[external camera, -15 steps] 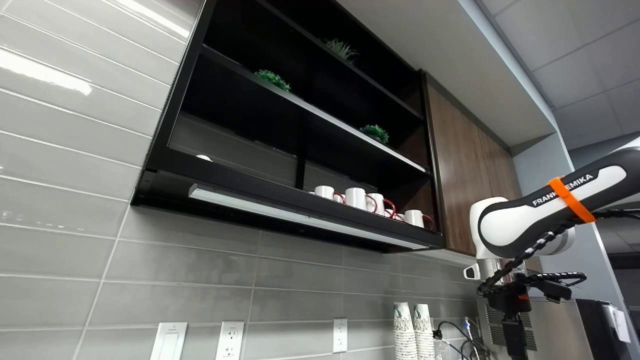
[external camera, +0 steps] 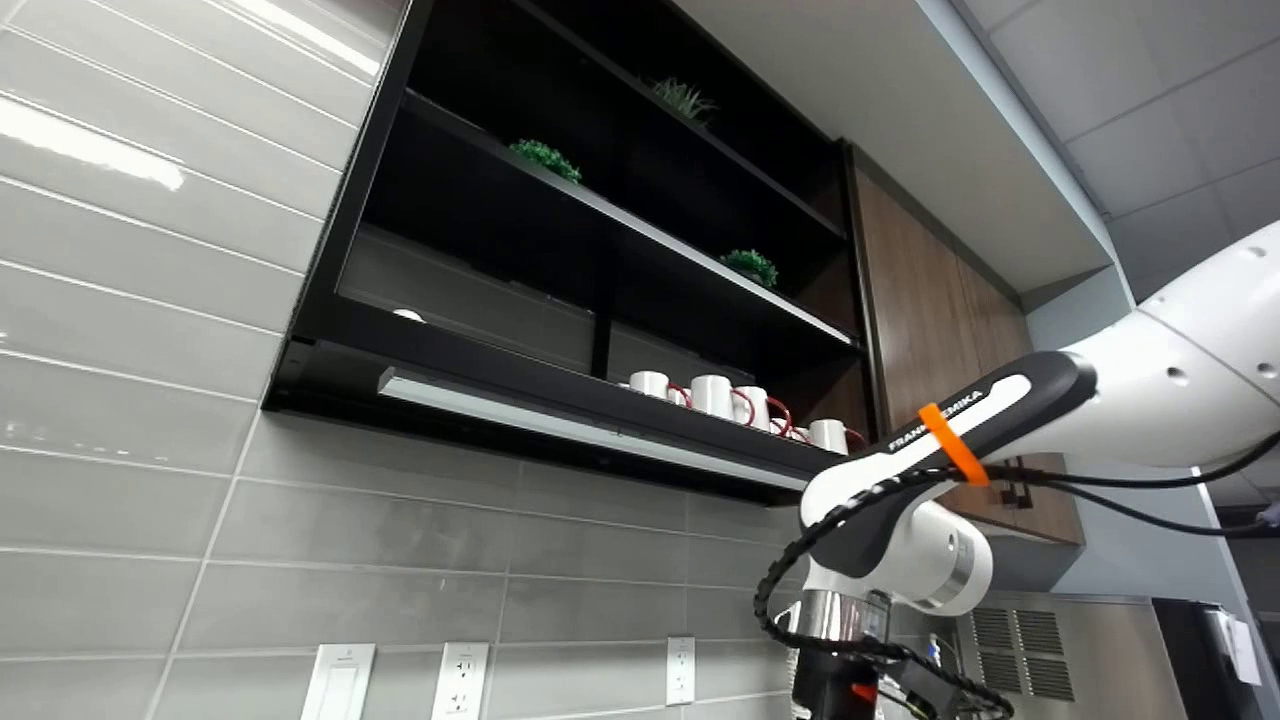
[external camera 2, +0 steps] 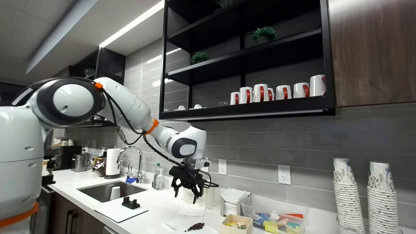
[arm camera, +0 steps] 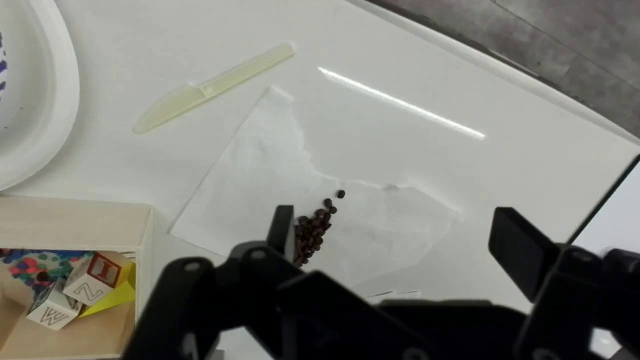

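Observation:
My gripper [external camera 2: 188, 195] hangs above the white counter [external camera 2: 171, 218], pointing down with its two fingers wide apart and nothing between them. In the wrist view, one finger [arm camera: 282, 231] partly covers a small pile of dark brown beans [arm camera: 310, 237]. Those beans lie on a torn sheet of white paper [arm camera: 252, 180]. The other finger [arm camera: 519, 252] is over bare counter on the right. A pale plastic knife [arm camera: 210, 90] rests beyond the paper. Left of the gripper stands a wooden box [arm camera: 72, 222] holding letter blocks [arm camera: 93, 279].
A white plate [arm camera: 54, 102] sits at the wrist view's left edge. Along the wall stand a clear bin [external camera 2: 273, 204] and tall stacks of paper cups [external camera 2: 347, 195]. A shelf [external camera 2: 249, 111] with several mugs hangs above. The sink [external camera 2: 111, 191] is farther left.
In exterior view 1 the arm has swung left and lower.

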